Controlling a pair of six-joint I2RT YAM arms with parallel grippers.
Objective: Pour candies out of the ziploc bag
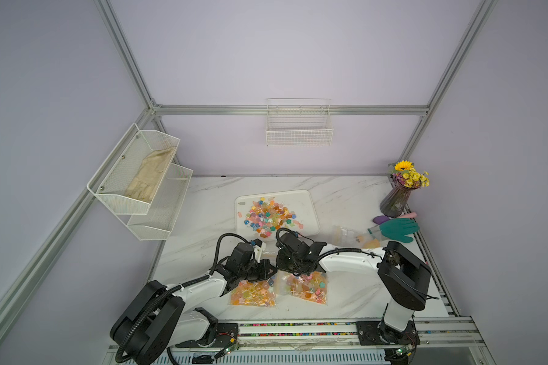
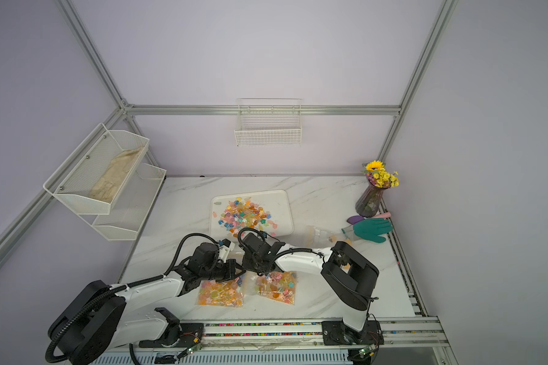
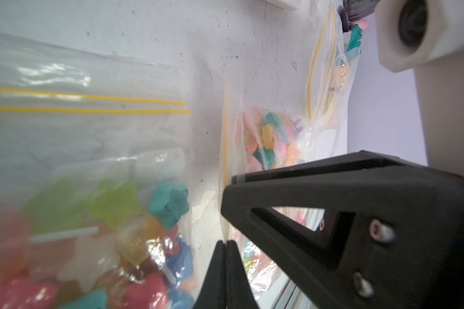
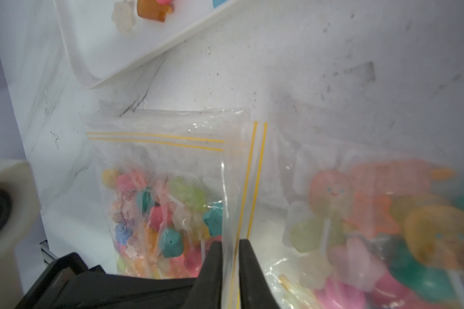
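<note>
Two clear ziploc bags of colourful candies lie side by side: the left bag (image 1: 252,295) and the right bag (image 1: 308,288). In the wrist views, the right bag's yellow-lined edge (image 3: 226,149) rises as a thin strip between the two grippers. My left gripper is shut at the lower part of this edge, with the thin plastic running into its fingertips. My right gripper faces it, fingers a little apart, the bag edge passing between them. A white tray (image 1: 308,210) behind holds loose candies (image 1: 268,214).
To the right lie a clear bag (image 1: 345,236) and a teal glove (image 1: 399,229). A vase of flowers (image 1: 397,199) stands at the back right, and wire baskets (image 1: 141,176) hang at the left. Both grippers are very close together.
</note>
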